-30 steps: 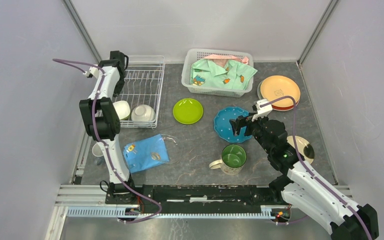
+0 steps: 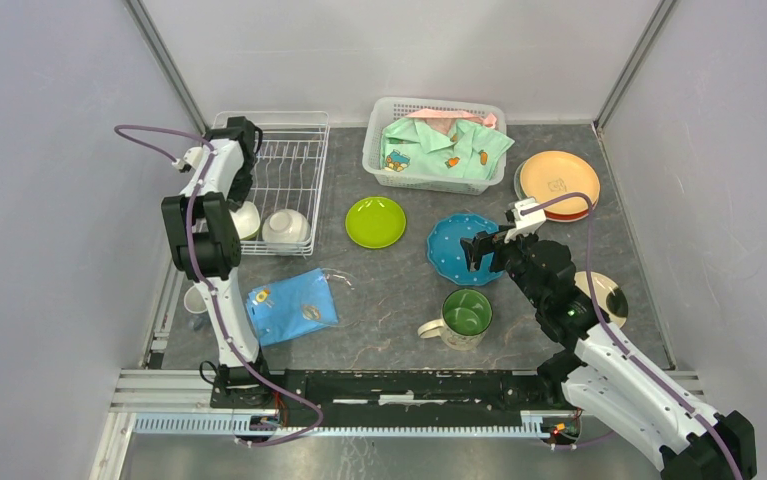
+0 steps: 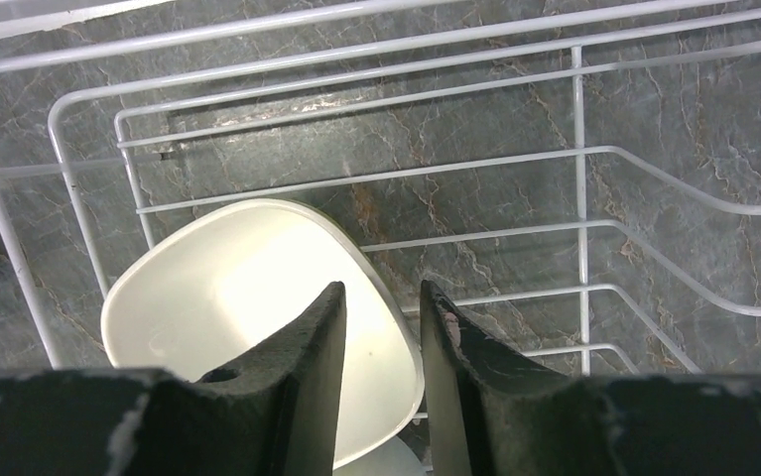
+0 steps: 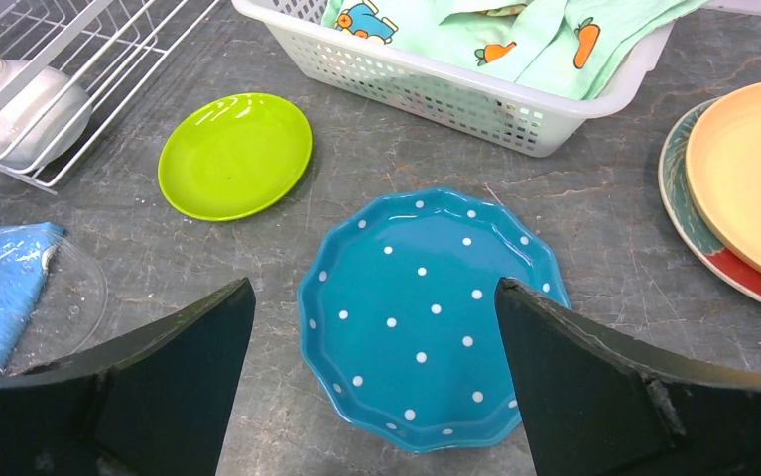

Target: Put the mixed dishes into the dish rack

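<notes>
The white wire dish rack (image 2: 299, 160) holds a cream dish (image 3: 227, 278) and an upturned white bowl (image 2: 285, 225). Over the cream dish, my left gripper is part open, fingertips beside its rim; whether it touches cannot be told. My right gripper is open and empty above a blue dotted plate (image 4: 421, 312). A green plate (image 4: 234, 157) lies between rack and blue plate. Stacked orange plates (image 2: 559, 176), a gold dish (image 2: 609, 300) and a green-lined mug (image 2: 464, 318) stand on the right half and front of the table.
A basket of cloths (image 2: 444, 150) sits at the back. A blue packet (image 2: 289, 305) and clear dish lie in front of the rack. A white cup (image 2: 195, 298) is partly hidden by the left arm. The middle of the table has some free room.
My left arm's gripper end has moved slightly toward the front and right over the rack. The right arm and the dishes show no visible change.
</notes>
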